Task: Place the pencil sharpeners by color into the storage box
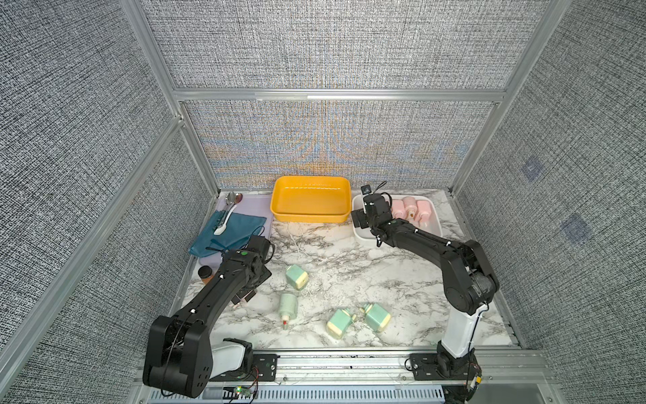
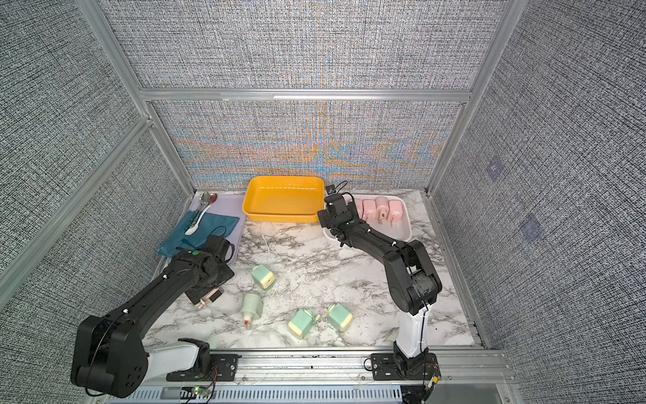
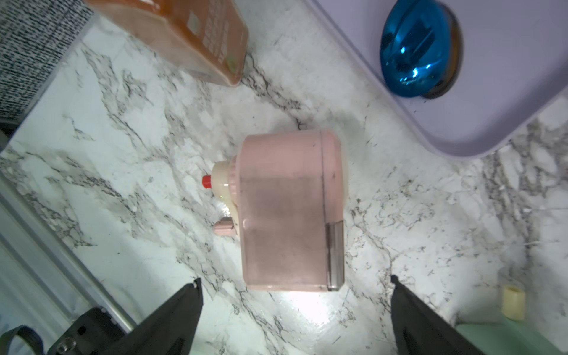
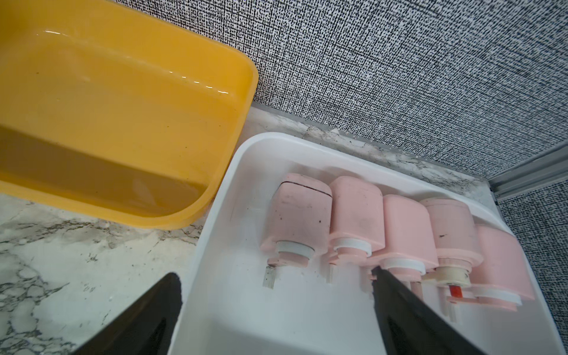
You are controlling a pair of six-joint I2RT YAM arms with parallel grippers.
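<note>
A pink pencil sharpener (image 3: 284, 213) with a red tip lies on the marble table at the left. Above it my left gripper stands open, its fingers apart near the sharpener's lower end and nothing held. Several pink sharpeners (image 4: 358, 213) stand in a row along the back of the white box (image 4: 254, 319). Over that box's left part hangs my right gripper, open and empty. Green sharpeners lie loose mid-table: one (image 1: 296, 276) farther back, another (image 1: 288, 306) before it, and two (image 1: 339, 323) near the front edge. The yellow-orange box (image 1: 311, 200) is empty.
A lilac tray (image 3: 508, 88) with a blue cloth (image 1: 242, 232) and spoons lies at the back left. Close to the left wall stands a brown bottle (image 3: 201, 29). Between the white box and the green sharpeners the table is clear.
</note>
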